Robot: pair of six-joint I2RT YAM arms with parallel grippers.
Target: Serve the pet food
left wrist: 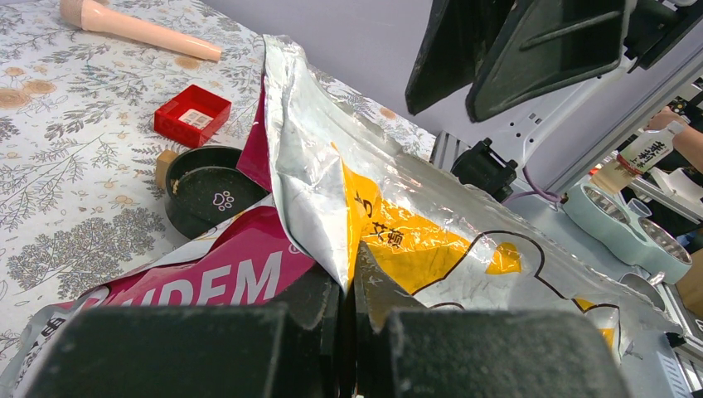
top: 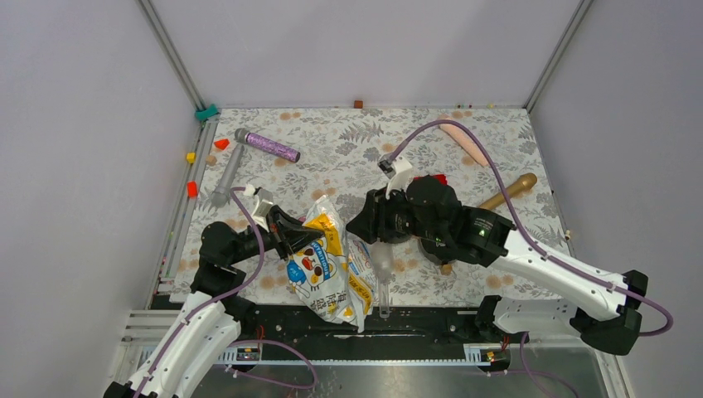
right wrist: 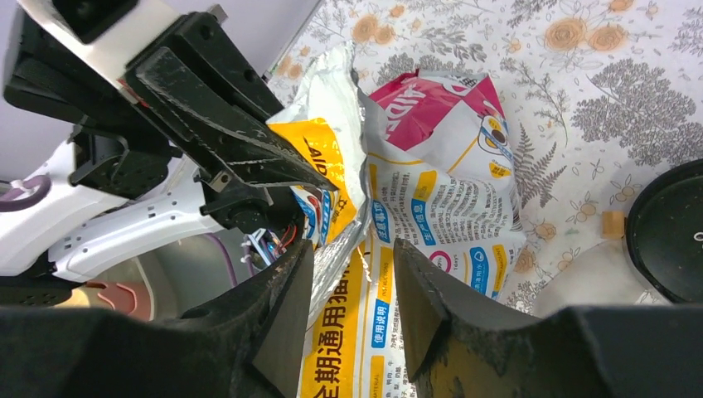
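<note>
The pet food bag (top: 332, 282), white, yellow and magenta, is upright at the front middle, its top edge clamped in my left gripper, which is shut on it. Just right of and above the bag's top, my right gripper stands part open, its fingertips apart over the folded bag in the right wrist view, holding nothing visible. A black bowl with a paw print (left wrist: 215, 191) sits on the table beside the bag, largely hidden under the right arm in the top view.
A red box (left wrist: 192, 118), a peach stick (top: 464, 141), a golden stick (top: 518, 186), a purple tube (top: 269, 146) and a grey tube (top: 228, 174) lie around. The back middle of the table (top: 348, 133) is clear. A translucent object (top: 383, 282) lies right of the bag.
</note>
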